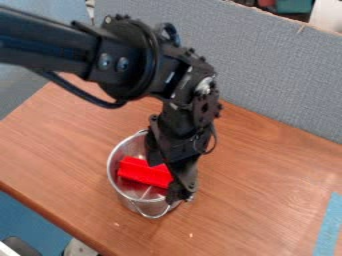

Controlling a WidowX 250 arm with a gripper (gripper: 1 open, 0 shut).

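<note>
My gripper [171, 165] is lowered to the right side of a shiny round metal container [122, 190] holding a red object [139, 172]. The lower fingers reach over and into the container beside the red object; the black body hides part of both. The fingers appear apart, though partly hidden, and I cannot see anything held between them.
The wooden table [261, 180] has free room to the right and left of the container. A grey padded wall [267, 70] stands along the back. A light blue strip [327, 225] lies at the right edge.
</note>
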